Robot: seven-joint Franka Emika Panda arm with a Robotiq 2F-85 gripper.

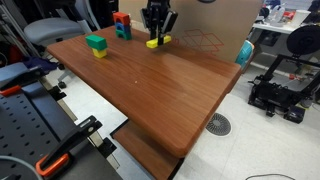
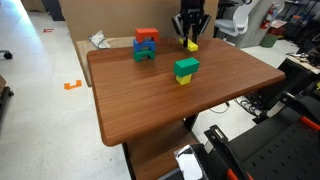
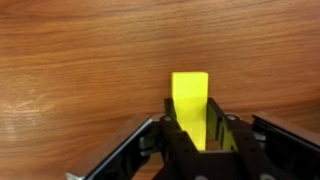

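Observation:
A yellow block [image 3: 190,100] is between the fingers of my gripper, which is shut on it, in the wrist view. In the first exterior view the gripper [image 1: 157,38] points down at the far side of the wooden table, with part of the yellow block [image 1: 153,43] showing at its tips. The second exterior view has the yellow block [image 2: 192,46] at the back right of the table, under the gripper [image 2: 187,40]. Whether the block touches the tabletop is hard to tell.
A green block [image 2: 187,67] rests on a yellow one [image 2: 183,79] near the table's edge. Farther back, a red block [image 2: 147,35] tops a stack of blue [image 2: 143,45] and green. Much of the wooden table [image 1: 170,90] is bare.

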